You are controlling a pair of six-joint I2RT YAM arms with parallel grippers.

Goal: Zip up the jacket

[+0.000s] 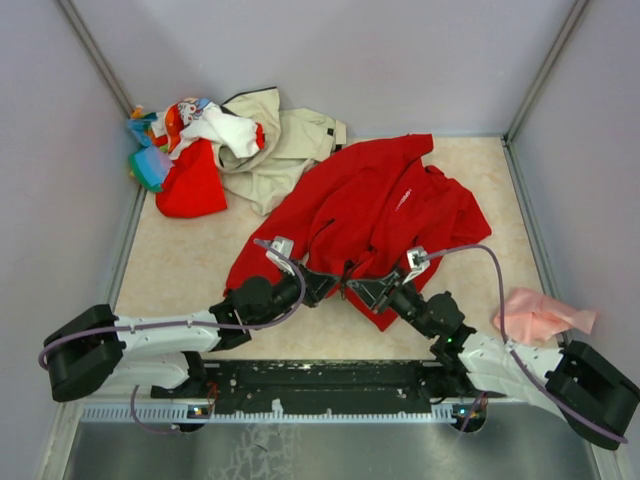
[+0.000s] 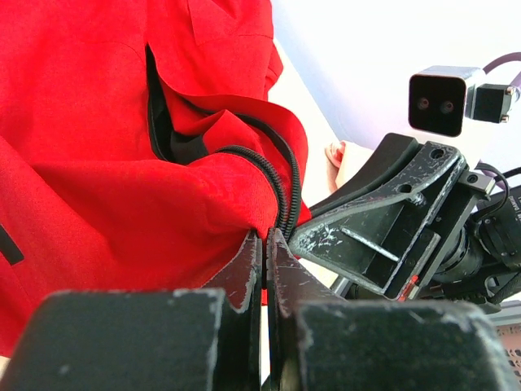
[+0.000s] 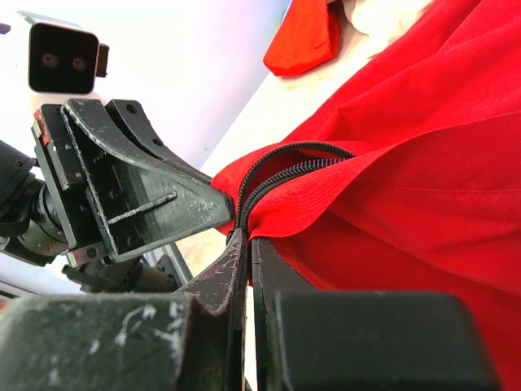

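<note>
The red jacket lies spread on the table, its front hem at both grippers. Two black zipper strips curve down to where my left gripper is shut at the lower end of the zipper, the fabric edge between or just behind its fingertips. My right gripper is shut at the same zipper end from the other side, the two toothed tapes running into its fingertips. The tips of both grippers almost meet in the top view; the slider itself is hidden.
A pile of beige, white and red garments sits at the back left. A pink cloth lies at the right. Bare table shows at the left and along the front edge.
</note>
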